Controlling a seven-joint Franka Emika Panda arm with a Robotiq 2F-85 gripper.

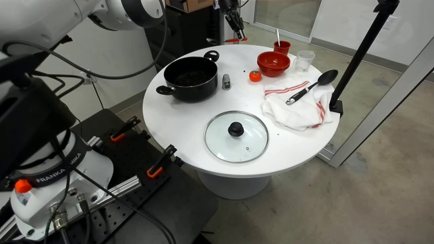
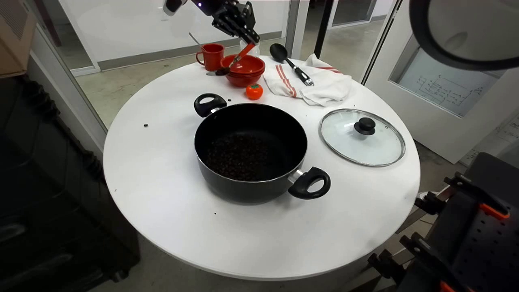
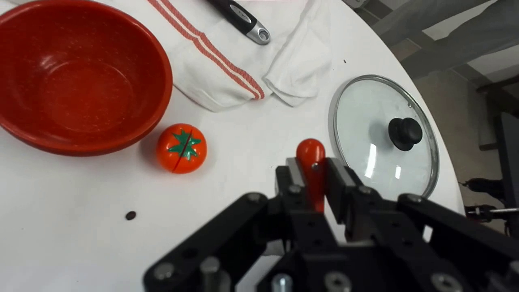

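My gripper is shut on the red handle of a spoon (image 3: 311, 151), the handle's rounded end standing up between the fingers. In exterior view 2 the same spoon (image 2: 248, 49) slants down to the left, and its bowl end looks dark, perhaps with something in it. Seen from exterior view 1, the gripper (image 1: 242, 37) hangs in the air near the table's far edge, with the spoon's head pointing left. The wrist view hides the head. A black pot (image 2: 250, 190) on the table has small dark beans (image 2: 238, 155) on its floor.
Stacked red bowls (image 1: 273, 63), a tomato (image 1: 255, 76), a red mug (image 2: 212, 57) and a clear cup (image 1: 304, 61) stand together. A black spoon (image 1: 312, 86) lies on a white towel (image 1: 299, 116). A glass lid (image 1: 236, 148) and a small shaker (image 1: 226, 82) are nearer.
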